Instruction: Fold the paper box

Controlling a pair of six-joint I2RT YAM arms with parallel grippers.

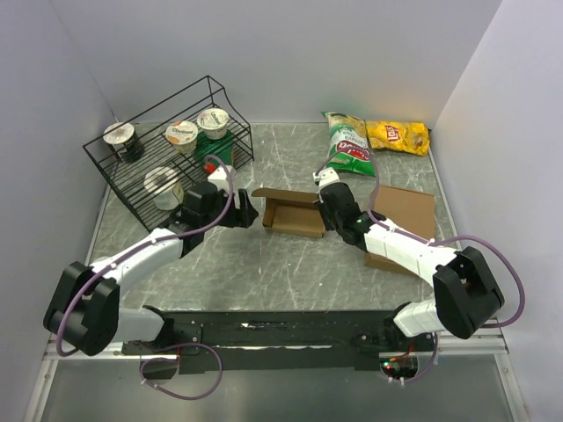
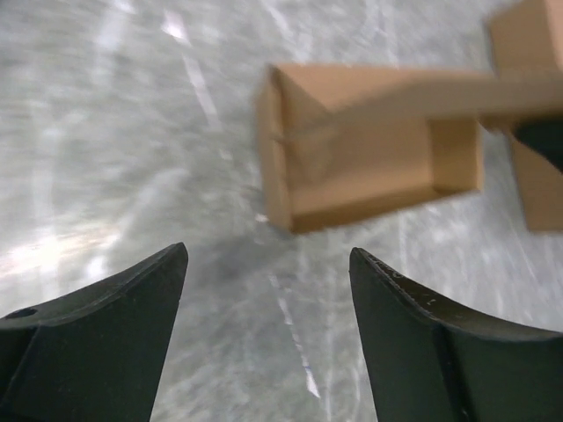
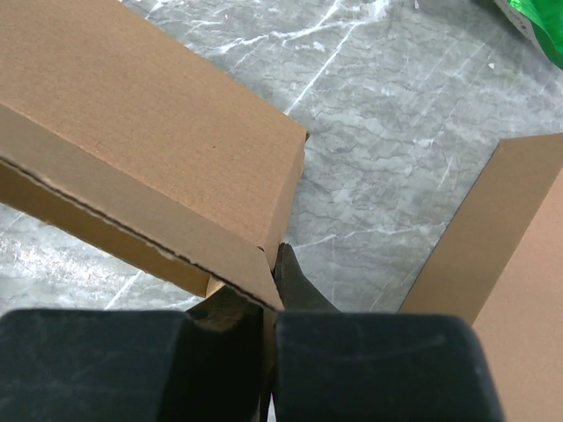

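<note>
The brown paper box (image 1: 293, 220) stands mid-table, open, with a long flap sticking out along its top, which shows also in the right wrist view (image 3: 141, 141). My left gripper (image 1: 244, 209) is open just left of the box, apart from it, with nothing between its fingers. My right gripper (image 1: 324, 211) is at the box's right end, shut; in the right wrist view its fingertips are at the box's corner, partly hidden by the flap, so I cannot see whether cardboard is pinched.
A cardboard box (image 1: 405, 211) lies at the right. Chip bags (image 1: 350, 145) sit at the back right. A wire rack (image 1: 149, 149) with several tubs stands at the back left. The front of the table is clear.
</note>
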